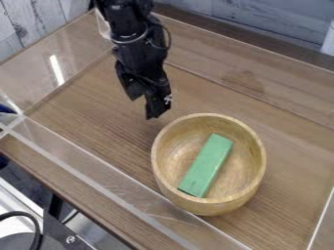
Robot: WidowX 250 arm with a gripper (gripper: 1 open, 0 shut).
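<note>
The black gripper [146,97] hangs at the upper middle of the view, above the wooden surface and behind a round tan bowl [243,187]. Its fingers are apart, with nothing seen held between them. A green rectangular block [206,166] lies inside the bowl at the lower right, slanting from upper right to lower left.
The wooden surface [72,127] is clear around the gripper and to its left and right. A clear strip or edge runs diagonally along the lower left, with a black cable beyond it. A white object sits at the top, behind the arm.
</note>
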